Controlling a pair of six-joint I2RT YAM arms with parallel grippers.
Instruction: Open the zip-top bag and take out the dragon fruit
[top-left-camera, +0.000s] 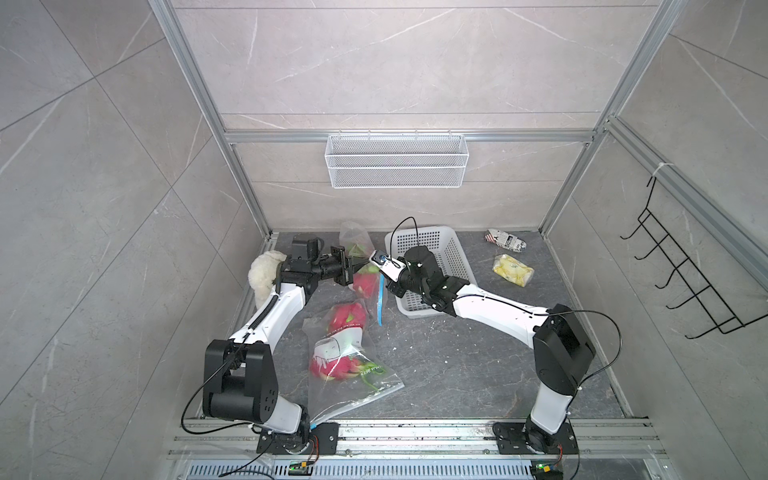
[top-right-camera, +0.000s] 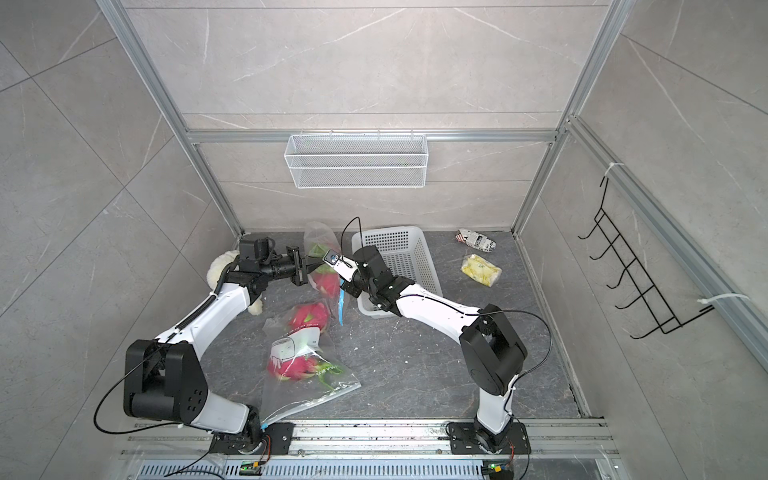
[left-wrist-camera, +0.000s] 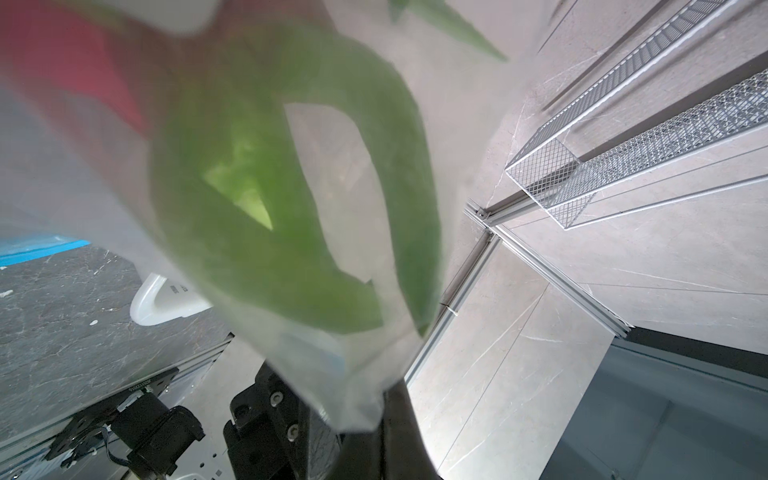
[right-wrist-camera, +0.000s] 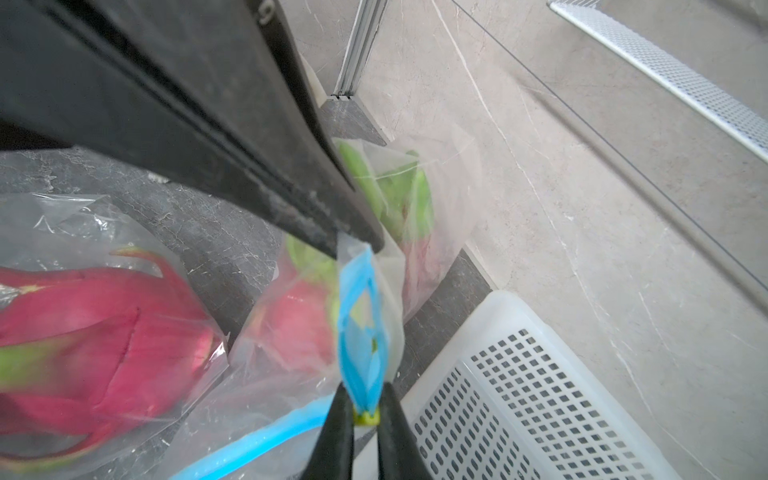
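A clear bag (top-left-camera: 366, 281) with a blue zip strip (top-left-camera: 380, 302) stands between my arms, with a pink and green dragon fruit (right-wrist-camera: 296, 324) inside. My left gripper is shut on the bag's thin plastic, close to the zip; its dark fingers (right-wrist-camera: 264, 172) come in from upper left in the right wrist view. Below them the blue strip parts into a narrow loop. At that loop's lower end, my right gripper has its fingers slightly apart around the strip and a small yellow-green piece. Whether they grip it is unclear.
A larger clear bag with dragon fruit (top-left-camera: 345, 352) lies in front. Beneath my right gripper's arm stands a white perforated basket (top-left-camera: 448, 248). A plush toy (top-left-camera: 264, 276) sits far left; a yellow packet (top-left-camera: 513, 270) lies right. The front-right floor is clear.
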